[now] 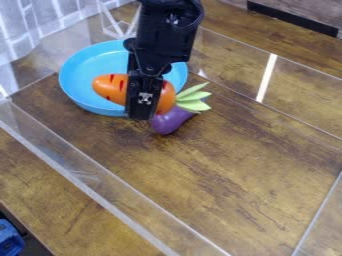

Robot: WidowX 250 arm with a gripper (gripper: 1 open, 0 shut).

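My black gripper point(144, 96) reaches down from the top centre, shut on an orange toy carrot point(115, 88) with red stripes and pale green leaves. The carrot is held over the front part of a blue bowl point(84, 67). A purple toy vegetable point(170, 122), probably an eggplant, lies on the wooden surface just right of the bowl, partly hidden behind the carrot and its leaves.
The wooden table point(241, 180) is clear to the right and in front. Transparent walls run along the left and front. A small blue object point(7, 240) shows at the lower left edge.
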